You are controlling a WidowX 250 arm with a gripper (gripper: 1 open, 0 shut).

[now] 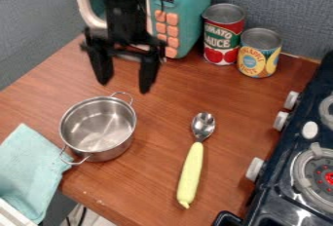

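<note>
My black gripper (125, 66) hangs open above the wooden table (196, 84) at the upper left, in front of a teal microwave (185, 16), nothing visible between its fingers. Below it sits a steel pot (99, 128) with two handles. A spoon with a pale yellow handle (190, 171) lies to the right of the pot. A tomato sauce can (223, 35) and a smaller yellow-labelled can (259, 54) stand at the back right.
A black stove (293, 196) with white knobs fills the right side. A light blue cloth (29, 167) lies at the lower left edge. The table's centre is clear.
</note>
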